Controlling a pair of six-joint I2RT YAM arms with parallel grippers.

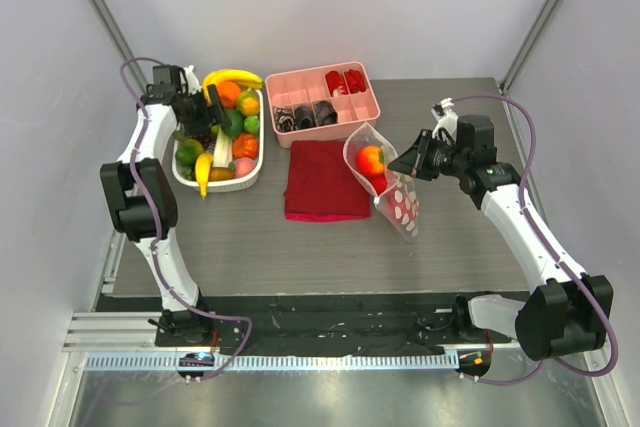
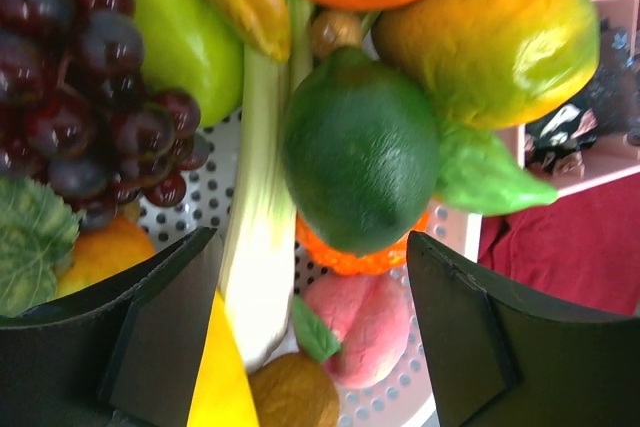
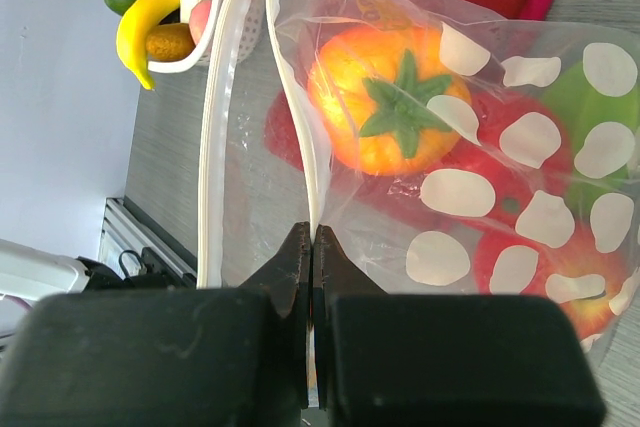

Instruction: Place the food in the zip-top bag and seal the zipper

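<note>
My left gripper (image 1: 208, 107) hangs open over the white basket (image 1: 232, 183) of toy produce; in the left wrist view a dark green avocado (image 2: 360, 152) lies just beyond its fingertips, among grapes (image 2: 80, 97), celery (image 2: 255, 277), a mango (image 2: 485, 37) and a peach (image 2: 365, 332). My right gripper (image 1: 405, 165) is shut on the edge of the clear zip top bag (image 1: 405, 212). The bag's mouth stands open, with an orange-yellow tomato (image 3: 380, 97) and red food inside.
A pink divided bin (image 1: 320, 122) with rolled dark and red items stands at the back centre. Folded red cloth (image 1: 325, 182) lies between basket and bag. The front of the table is clear.
</note>
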